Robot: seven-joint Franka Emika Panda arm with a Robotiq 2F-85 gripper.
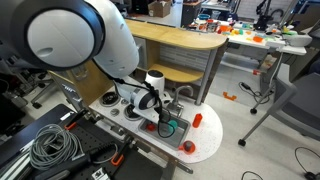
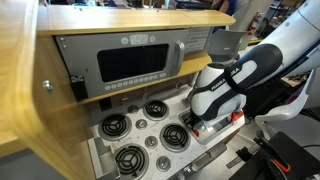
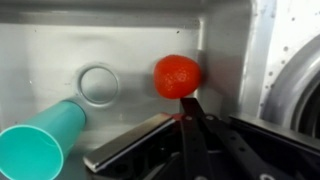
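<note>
A rounded red object [image 3: 177, 77] lies in the metal sink [image 3: 130, 24], close to its side wall. Just below it in the wrist view are the tips of my gripper, shut with nothing visible between them; whether they touch the red object I cannot tell. A teal cup [image 3: 42, 142] lies in the same basin, to the lower left, just below the round drain [image 3: 98, 84]. In exterior view 1 the teal cup [image 1: 171, 128] is right of the arm, and the red object [image 1: 151, 127] shows low beside it.
Stove burners [image 2: 151, 142] adjoin the sink on one side. The faucet [image 1: 181, 92] rises behind the basin. A red bottle [image 1: 197, 120] stands on the white counter to the right, and another red item [image 1: 188, 146] sits by the sink's front right corner.
</note>
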